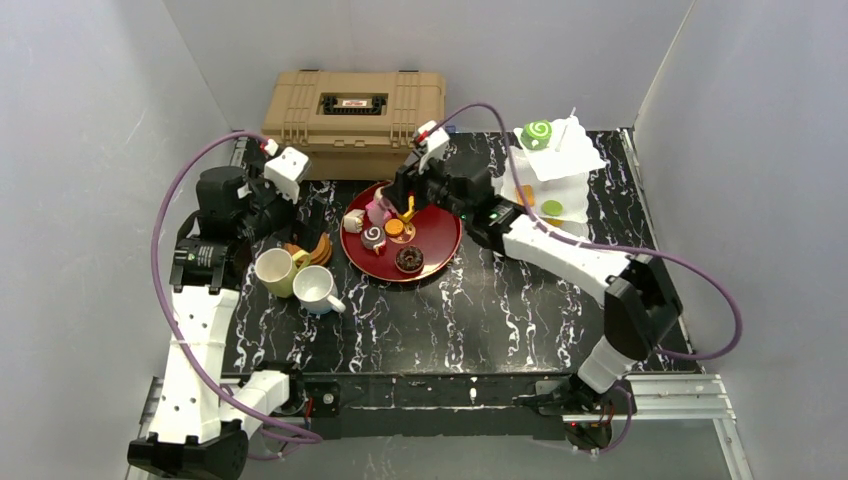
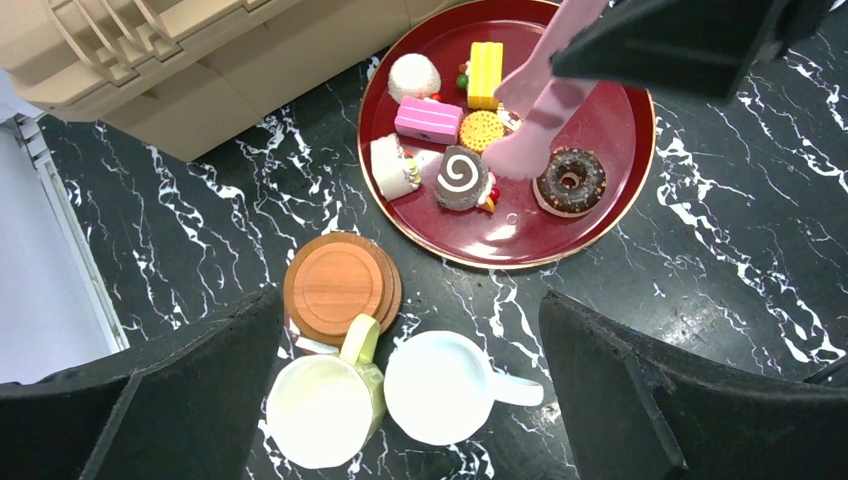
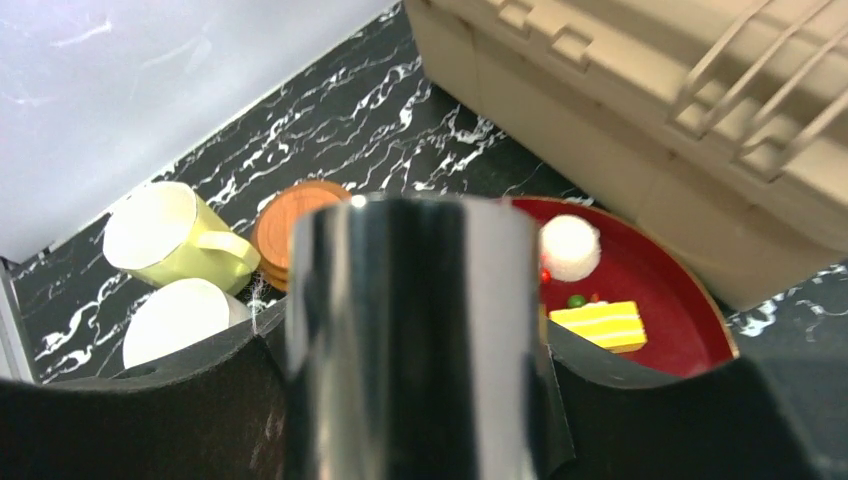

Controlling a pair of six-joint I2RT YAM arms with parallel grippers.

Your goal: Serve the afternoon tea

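Observation:
My right gripper (image 1: 405, 190) is over the red plate (image 1: 435, 250), holding pink tongs; in the right wrist view a metallic handle (image 3: 410, 330) fills the space between its fingers. The plate carries a chocolate donut (image 2: 569, 181), a swirl cake (image 2: 461, 178), a pink cake (image 2: 428, 120), a yellow cake (image 2: 485, 74) and other sweets. My left gripper stands open at the left, above two mugs, a green one (image 2: 318, 410) and a white one (image 2: 436, 388), and wooden coasters (image 2: 337, 285).
A tan case (image 1: 355, 105) lines the back beside the plate. A white tiered stand (image 1: 555, 165) with sweets is at the back right. The front middle of the marble table (image 1: 450, 330) is clear.

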